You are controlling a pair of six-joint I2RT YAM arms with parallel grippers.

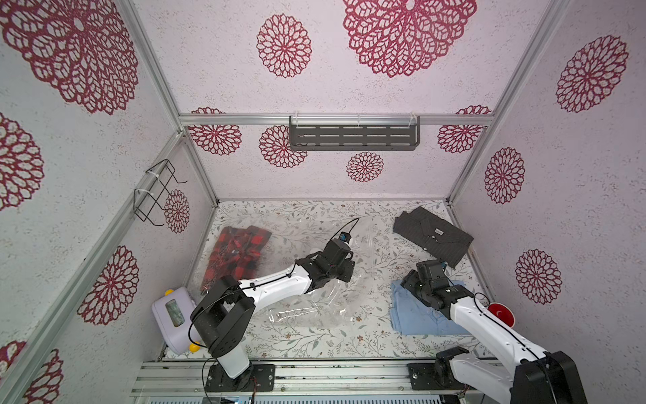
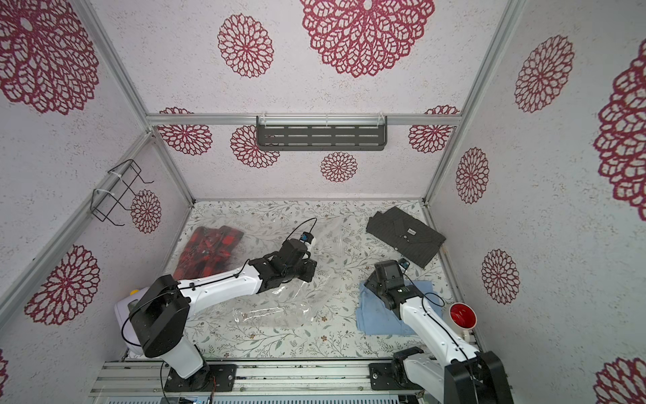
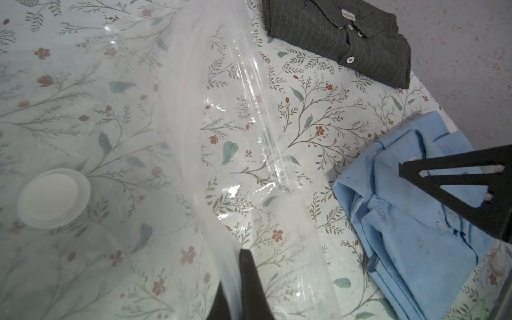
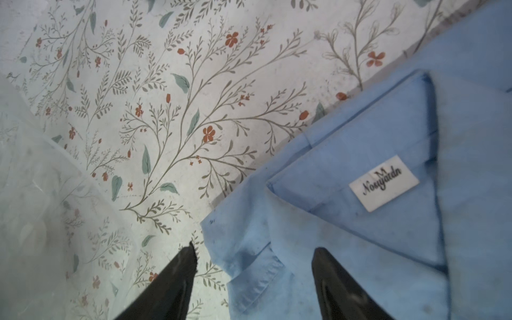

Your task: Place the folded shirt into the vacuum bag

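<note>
A clear vacuum bag (image 3: pixel 133 176) with a round white valve (image 3: pixel 53 198) spreads over the left and middle of the table. Its raised edge runs between the fingertips of my left gripper, which is shut on the film. The folded light-blue shirt (image 1: pixel 417 320) lies on the front right, outside the bag; its collar label (image 4: pixel 384 183) faces up. Just above the shirt's left corner, my right gripper is open, one finger over the blue cloth and the other over the bare table. Nothing is held between them.
A red-and-black plaid shirt (image 1: pixel 235 252) shows at the left, by the bag's film. At the back right lies a folded dark pinstriped shirt (image 1: pixel 434 232). A red-lined mug (image 1: pixel 500 314) stands at the right edge, a lilac device (image 1: pixel 176 320) at the left.
</note>
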